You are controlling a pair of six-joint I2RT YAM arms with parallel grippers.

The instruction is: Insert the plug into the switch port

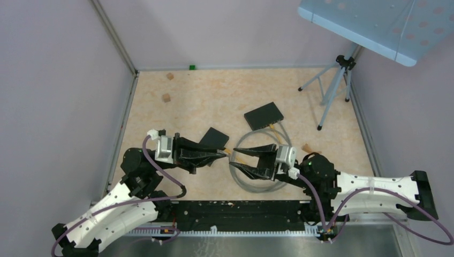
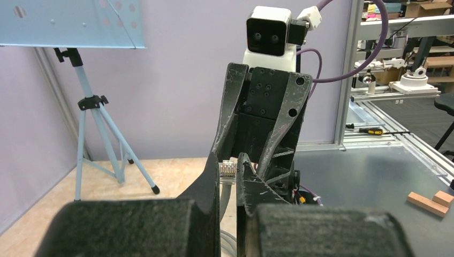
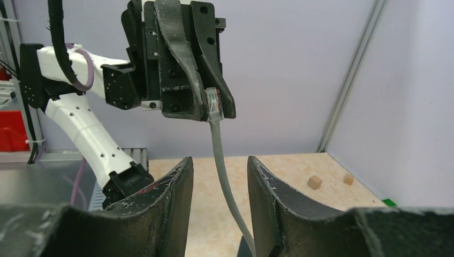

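Note:
My left gripper [image 1: 219, 155] is shut on a clear network plug, whose grey cable [image 3: 225, 182] hangs straight down from it in the right wrist view. Facing it from the right, my right gripper [image 1: 233, 157] stands open, apart from the plug, with the cable seen beyond its fingers. A dark box [image 1: 263, 115] with yellow and grey cables lies at the centre right of the board, and a second dark box [image 1: 213, 136] lies partly under the left gripper. Which is the switch, and its ports, I cannot tell.
A coiled grey cable [image 1: 251, 187] lies beneath the grippers. A tripod stand [image 1: 332, 93] occupies the back right. Small wooden blocks [image 1: 166, 98] and a green piece [image 1: 192, 67] lie at the back left, where the board is mostly clear.

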